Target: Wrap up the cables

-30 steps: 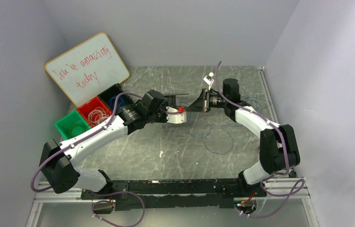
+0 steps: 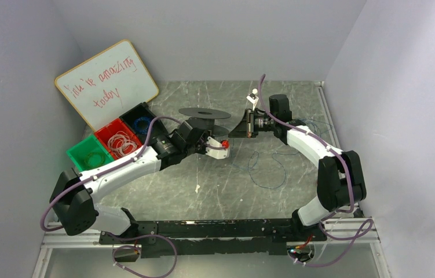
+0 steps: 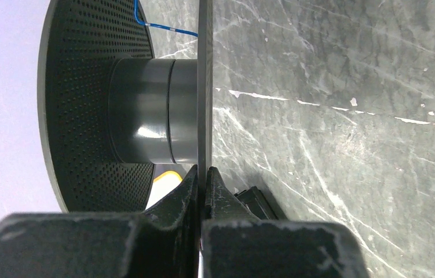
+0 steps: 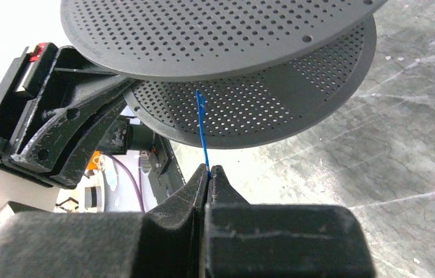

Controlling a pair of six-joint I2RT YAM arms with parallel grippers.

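Observation:
A dark grey spool (image 2: 204, 113) with two perforated flanges hangs over the table, held by my left gripper, whose fingers are shut on one flange's rim. Between the flanges, the smooth drum (image 3: 151, 110) looks bare in the left wrist view. To the right of the spool, my right gripper is shut with a thin blue cable (image 4: 203, 130) at its fingertips. From there the cable rises in front of the lower flange; its far end is hard to make out. Loose loops of blue cable (image 2: 268, 187) lie on the table under the right arm.
At the left stand a green bin (image 2: 81, 152), a red bin (image 2: 106, 132) with pale coiled cable and a black bin (image 2: 139, 110) with blue cable. A whiteboard (image 2: 108, 81) leans behind them. The table's front middle is mostly clear.
The spool has tilted, so its upper flange, nearly edge-on a second ago, now shows its broad face. The left wrist has turned slightly with it; the right gripper has shifted a little left.

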